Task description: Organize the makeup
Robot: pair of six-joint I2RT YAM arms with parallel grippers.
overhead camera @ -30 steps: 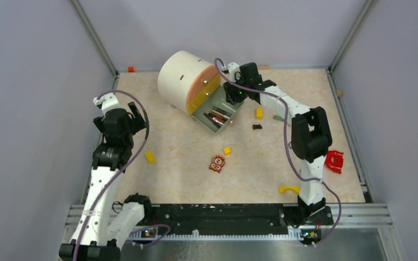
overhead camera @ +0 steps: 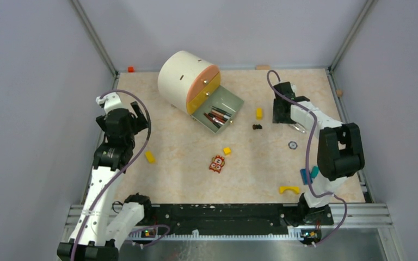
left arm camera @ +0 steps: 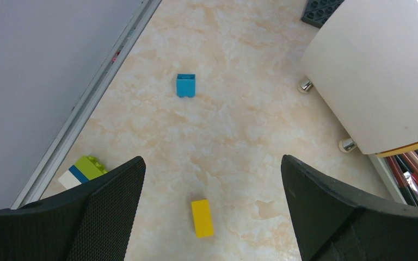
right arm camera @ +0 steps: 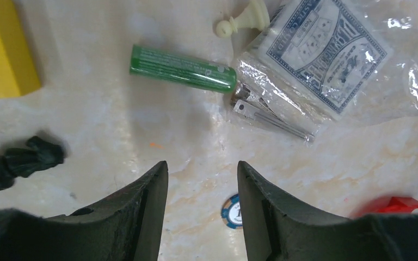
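The cream round cabinet stands at the back centre, with a green drawer pulled out holding several brushes and pencils. My right gripper is over the right back of the table, part open and empty; below it are a green tube, a clear bag with small metal tools, and a pale pawn-like piece. My left gripper stands open and empty above the left of the table, with the cabinet to its right in the left wrist view.
Yellow blocks, a black figure, a patterned toy, a chip, blue pieces and a yellow arched piece are scattered about. The front left of the table is mostly clear.
My right gripper has moved away from the open drawer, rightward to above the green tube and bag. The left arm has barely moved.
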